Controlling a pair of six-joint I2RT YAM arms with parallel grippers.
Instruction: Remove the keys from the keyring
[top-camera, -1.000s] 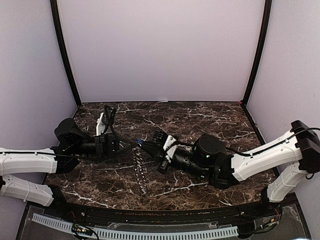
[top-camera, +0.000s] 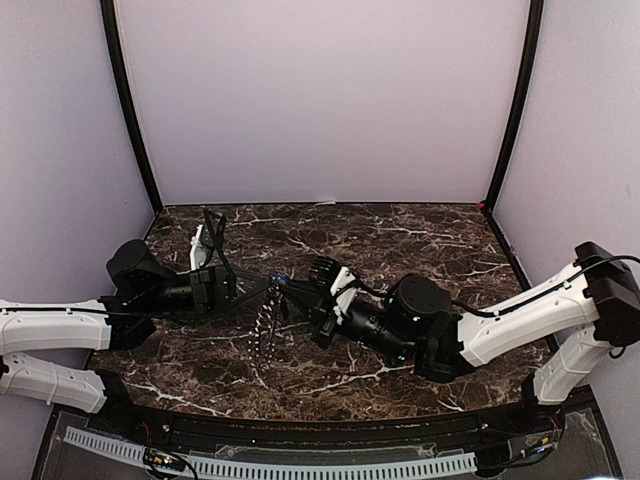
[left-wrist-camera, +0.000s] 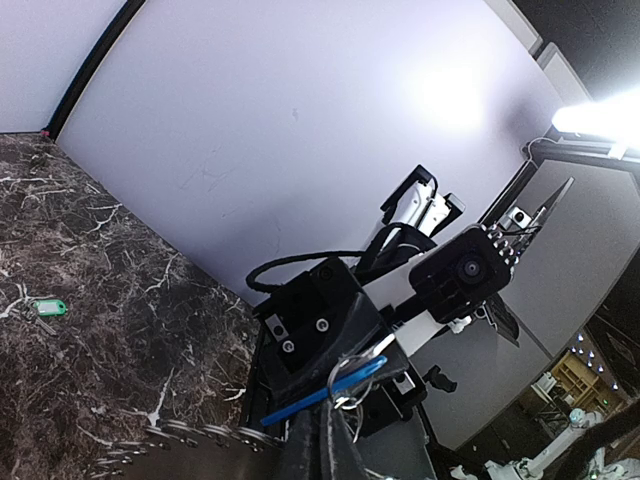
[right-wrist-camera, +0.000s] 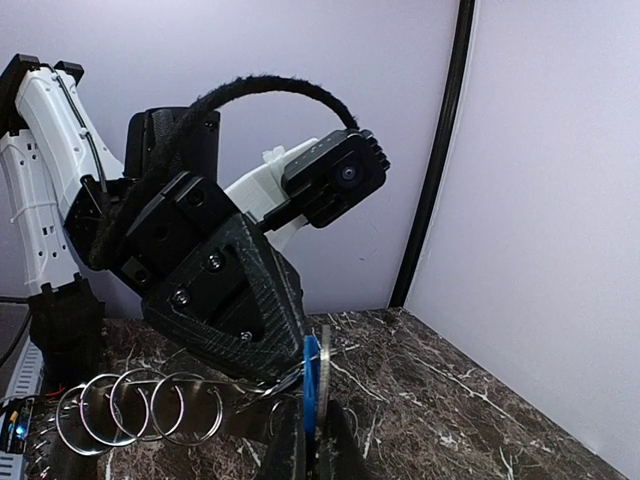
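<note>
Both grippers meet above the table in the top view. My right gripper (top-camera: 286, 284) is shut on a thin blue key tag (right-wrist-camera: 310, 385), seen edge-on above its fingertips. From the left comes my left gripper (top-camera: 264, 286), shut, with a thin wire keyring (left-wrist-camera: 350, 378) looping up at its tips. Beside the tips, a narrow metal strip carrying shiny rings (right-wrist-camera: 140, 405) extends away in the right wrist view. It hangs below the grippers in the top view. Where ring, tag and strip join is hidden by the fingers.
A green tag (left-wrist-camera: 50, 307) lies on the dark marbled table (top-camera: 400, 225). The tabletop behind and in front of the arms is otherwise clear. White walls (top-camera: 340, 100) enclose the back and sides.
The hanging strip of rings has swung leftward in the top view. Both grippers have shifted only slightly and still meet at the blue tag.
</note>
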